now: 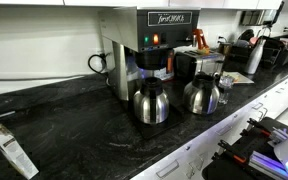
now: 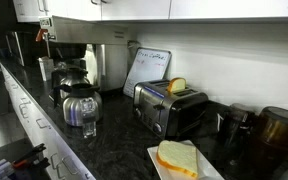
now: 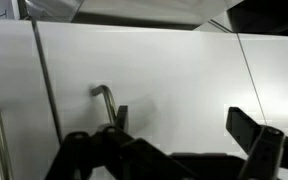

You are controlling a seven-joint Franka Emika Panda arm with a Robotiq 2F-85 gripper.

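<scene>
In the wrist view my gripper is open, its two dark fingers set wide apart with nothing between them. Behind the gap is a plain white cabinet front point(image 3: 184, 75). A curved metal handle point(image 3: 106, 100) shows close to the left finger in this view; whether they touch cannot be told. One steel carafe point(image 1: 151, 103) stands under the coffee maker point(image 1: 149, 45), and a second carafe point(image 1: 201, 95) sits to its right on the dark counter. In exterior view 2, a slice of bread point(image 2: 178, 86) pokes out of the silver toaster point(image 2: 169, 108).
A white plate point(image 2: 209, 172) with bread point(image 2: 177, 158) lies at the counter's near right in exterior view 2. The clear glass jar point(image 2: 89, 117) stands near the counter edge. Bare counter point(image 1: 64, 130) stretches left of the coffee maker; a carton point(image 1: 12, 150) lies at its left end.
</scene>
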